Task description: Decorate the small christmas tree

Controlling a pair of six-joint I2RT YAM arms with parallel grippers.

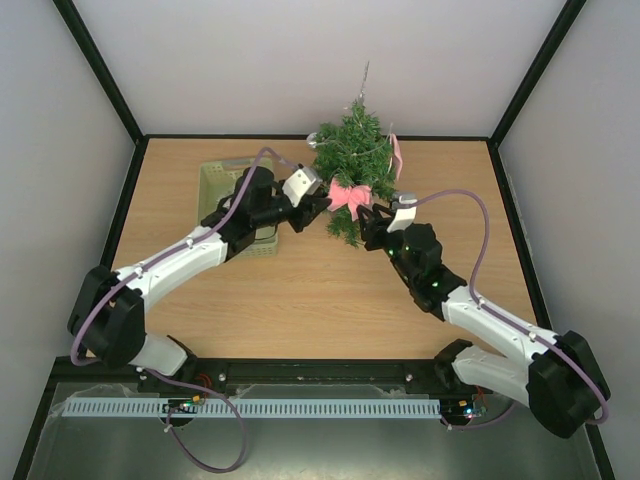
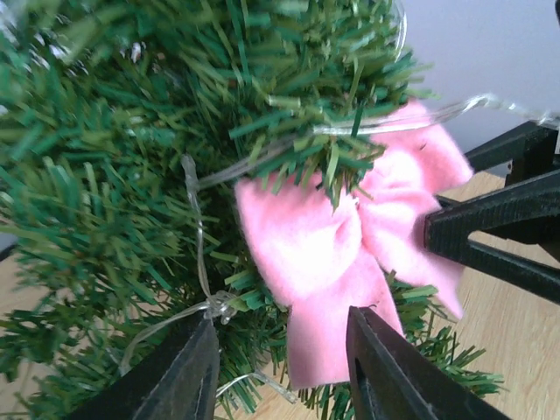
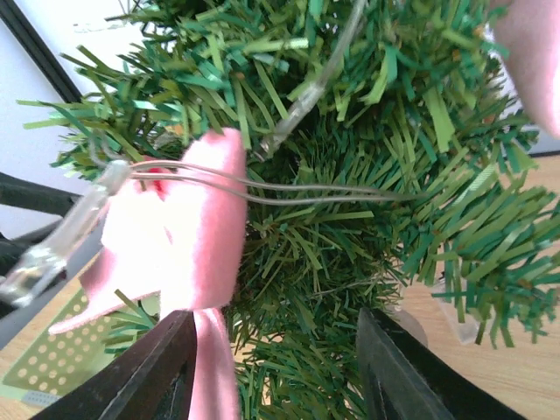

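Note:
The small tree (image 1: pixel 352 150) stands at the back of the table with wire strands. A pink bow (image 1: pixel 348 197) sits on its front; my left gripper (image 1: pixel 322 203) and right gripper (image 1: pixel 368 216) flank it. In the left wrist view the bow (image 2: pixel 324 262) is close, my left gripper open below it, the right gripper's black fingers (image 2: pixel 490 219) at its right side. In the right wrist view the bow (image 3: pixel 201 236) is at the left, my right gripper open with pink fabric near its left finger. A second pink piece (image 1: pixel 396 158) is on the tree's right.
A green basket (image 1: pixel 215 180) stands behind the left arm at the back left. The front and right of the wooden table are clear. Dark frame edges and walls border the table.

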